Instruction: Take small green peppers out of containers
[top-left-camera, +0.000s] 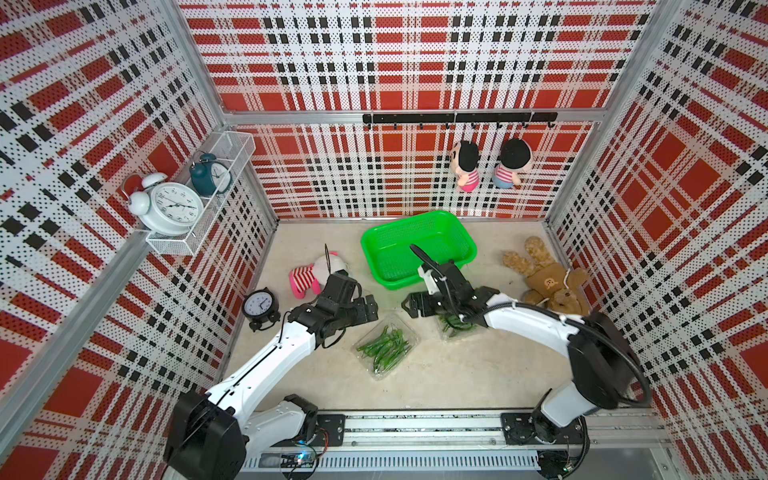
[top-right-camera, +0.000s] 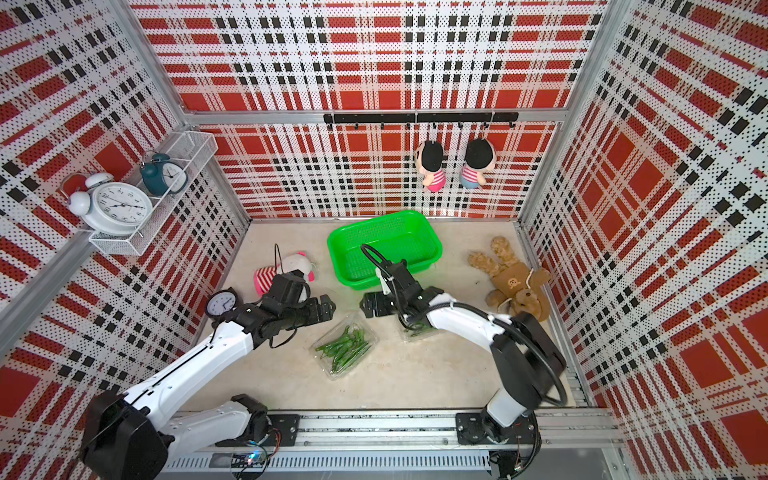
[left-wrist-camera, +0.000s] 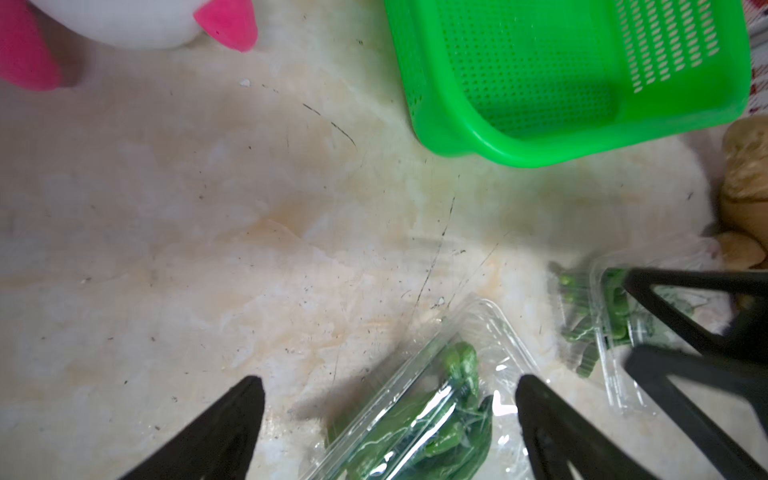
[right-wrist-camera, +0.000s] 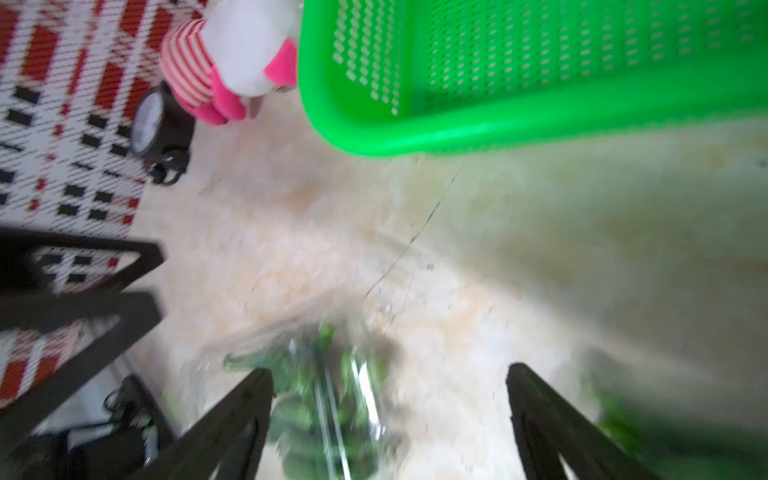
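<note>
Two clear plastic containers of small green peppers sit on the worktop: one (top-left-camera: 385, 349) front centre, another (left-wrist-camera: 644, 312) to the right, partly hidden under my right arm in the top views. My left gripper (top-left-camera: 364, 310) hangs just behind the front container, open with nothing between its fingers. My right gripper (top-left-camera: 417, 305) is over the area between the containers, fingers apart and empty in the blurred right wrist view. Behind them lies an empty green perforated basket (top-left-camera: 416, 244).
A striped plush toy (top-left-camera: 306, 278) and black clock (top-left-camera: 258, 306) are at left. A brown plush bear (top-left-camera: 556, 292) is at right. Free worktop lies along the front edge.
</note>
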